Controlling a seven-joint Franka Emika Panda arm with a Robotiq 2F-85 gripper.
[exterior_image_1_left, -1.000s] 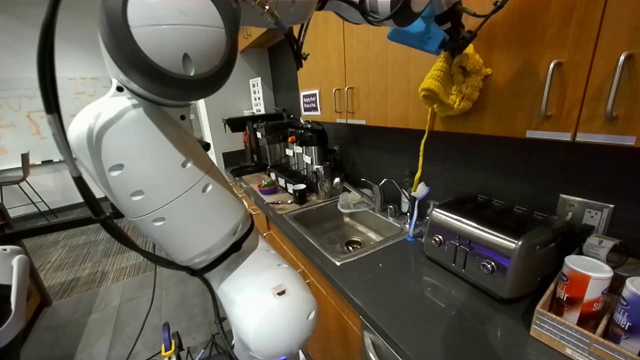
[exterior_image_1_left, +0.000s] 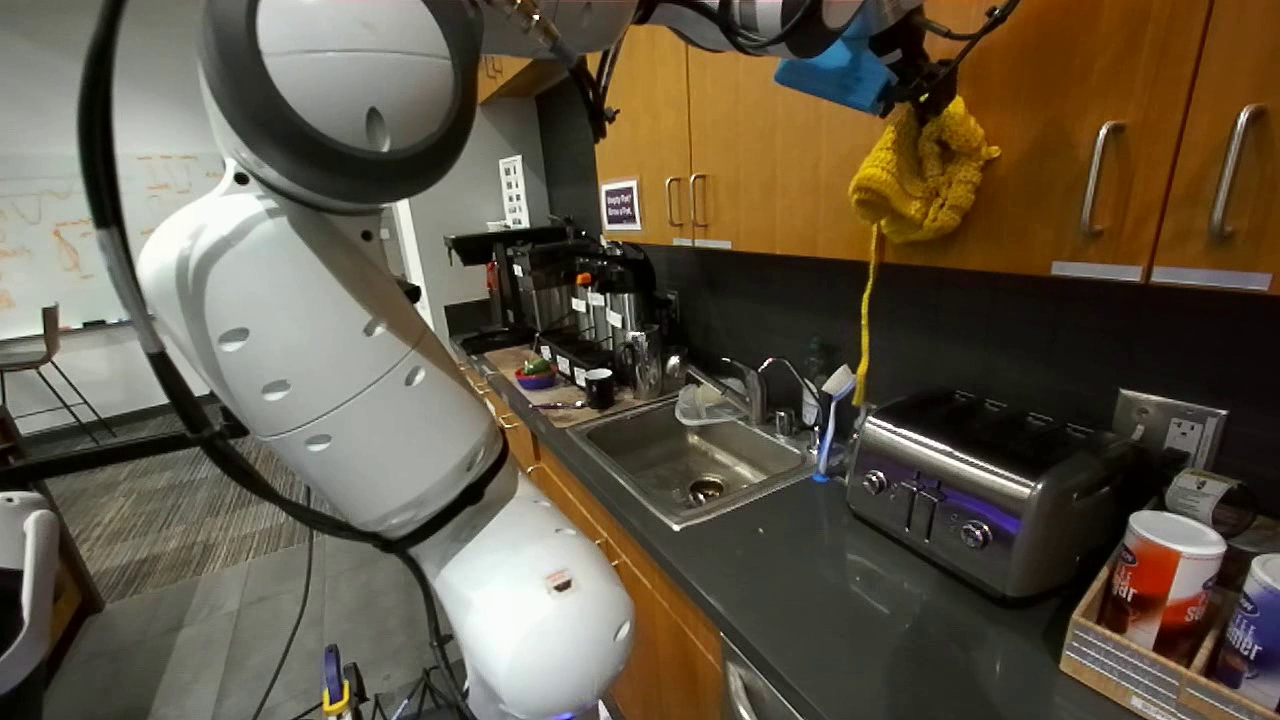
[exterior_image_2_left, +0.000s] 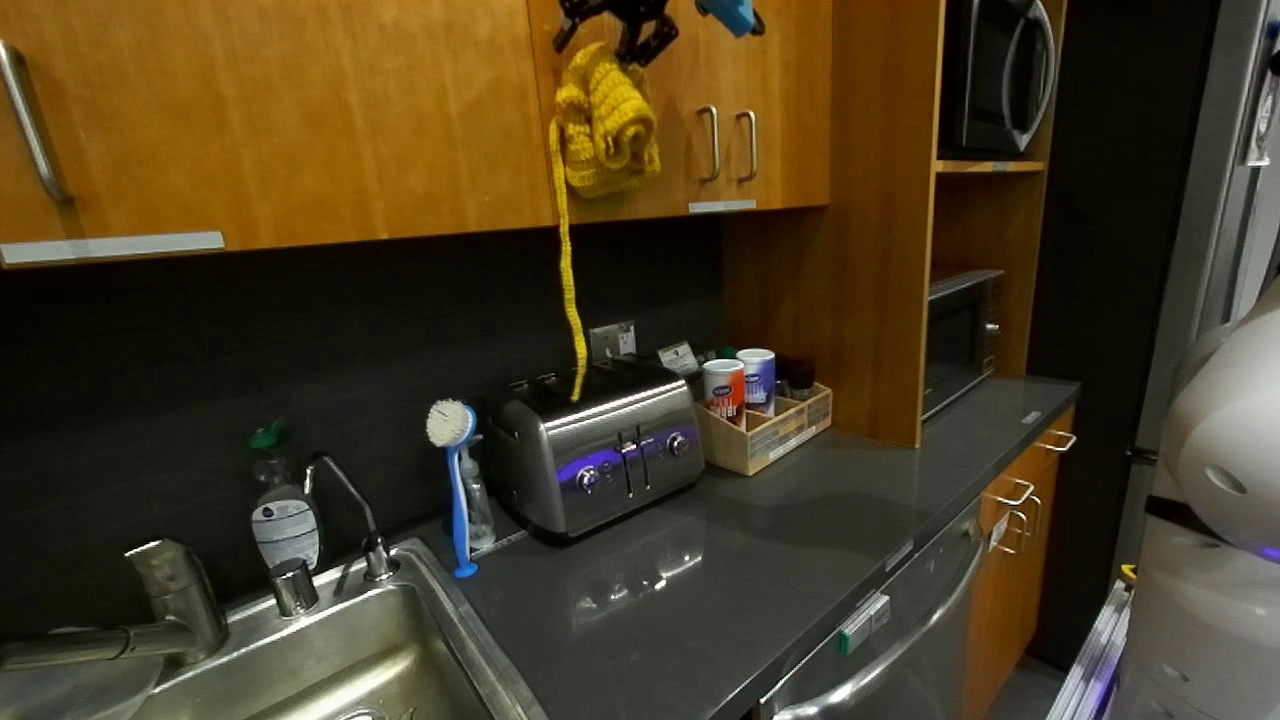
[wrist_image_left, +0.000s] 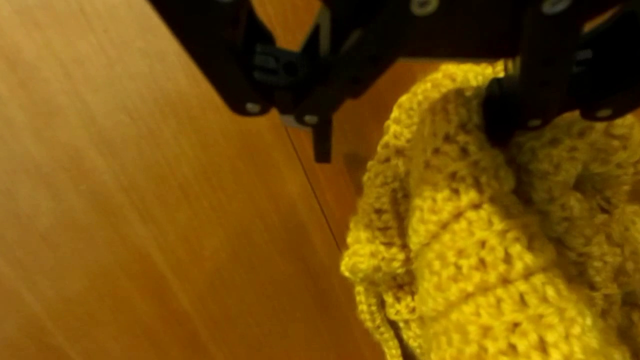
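Observation:
A yellow knitted cloth (exterior_image_1_left: 921, 180) with a long trailing strand hangs high in front of the wooden cabinets. In exterior view 2 the cloth (exterior_image_2_left: 609, 126) is bunched below my gripper (exterior_image_2_left: 606, 48), whose fingers stand apart. My wrist view shows the gripper with a wide gap. Its left fingertip (wrist_image_left: 322, 147) is clear of the cloth, while the right one overlaps the yellow knit (wrist_image_left: 474, 240). Whether the cloth is caught on that right finger or only behind it, I cannot tell. The strand's end is near the toaster (exterior_image_2_left: 600, 450).
Cabinet doors (exterior_image_1_left: 792, 168) stand close behind the gripper. On the counter below are the sink (exterior_image_1_left: 696, 456), a blue dish brush (exterior_image_2_left: 458, 480) and a wooden box (exterior_image_2_left: 768, 444) of canisters. Free counter (exterior_image_2_left: 720, 564) lies in front of the toaster.
The cloth and its strand have shifted right and slightly down in exterior view 1. The arm has barely moved. The fingers look more spread than before.

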